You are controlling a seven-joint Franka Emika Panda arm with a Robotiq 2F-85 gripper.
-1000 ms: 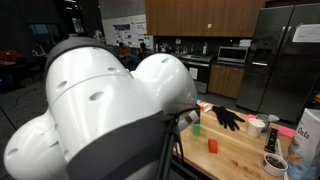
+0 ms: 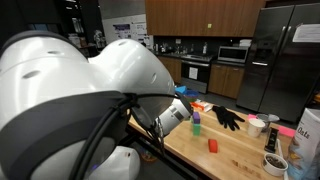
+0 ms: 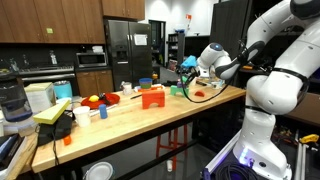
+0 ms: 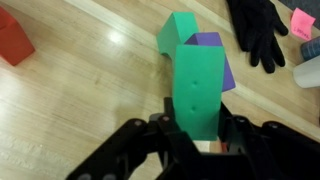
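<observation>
In the wrist view my gripper is shut on a green block, which sticks out beyond the fingers and stands out close to the camera. Beyond it lie a purple block and a second green block, side by side and partly hidden by the held one. At the upper left sits a red block, well apart from these. Exterior view 1 shows a green block and the red block on the wooden table. There, the arm hides much of the gripper.
Black gloves lie to the upper right, with a pink piece beside them. White cups and bowls stand along the table's right side in exterior view 1. Bare wood spreads between the red block and the others.
In exterior view 1 the white arm has swung and changed its bend, uncovering more of the lower part of the picture. The purple-topped spot by the green block has come into sight; the red block stays put.
</observation>
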